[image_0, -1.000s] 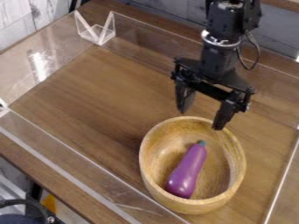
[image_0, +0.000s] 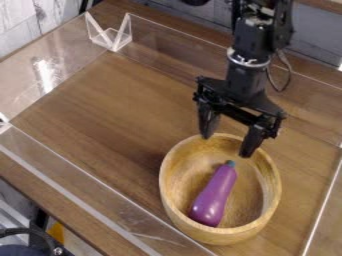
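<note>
A black robot gripper (image_0: 229, 135) hangs from the arm above the back of a round tan bowl (image_0: 174, 180), its two fingers spread open with nothing visible between them. Inside the bowl lies a purple toy eggplant (image_0: 214, 195), on a slant with its small green tip toward the back.
The wooden table (image_0: 94, 110) is clear to the left of the bowl. A small clear V-shaped piece (image_0: 110, 32) stands at the back left. A grey wall runs along the back, and transparent edging borders the left side.
The gripper has shifted very slightly over the back of the bowl. The bowl and eggplant look unmoved.
</note>
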